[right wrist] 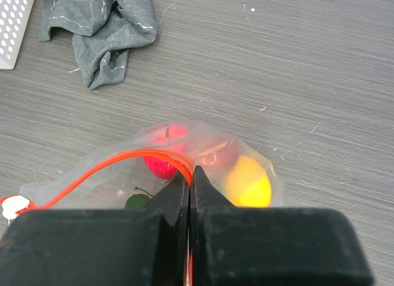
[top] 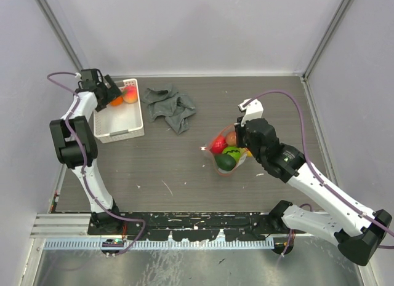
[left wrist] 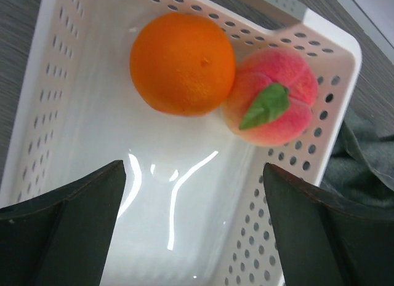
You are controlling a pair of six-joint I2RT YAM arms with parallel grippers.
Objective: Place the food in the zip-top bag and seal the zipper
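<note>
Above the white basket (top: 118,136), my left gripper stands open with nothing between its fingers. An orange (left wrist: 183,64) and a pink peach with a green leaf (left wrist: 274,96) lie side by side in that basket, ahead of the fingertips in the left wrist view. Over on the right, the clear zip bag (right wrist: 98,175) stands with its orange zipper edge pinched in my right gripper, which is shut. Inside it show a red fruit (top: 218,144), a bright green item (top: 233,152), a dark green one (top: 225,162) and a yellow one (right wrist: 248,182).
A crumpled grey cloth (top: 169,106) lies between basket and bag. The wooden table (top: 160,175) is bare in front of the cloth. Walls close in the workspace at the back and both sides.
</note>
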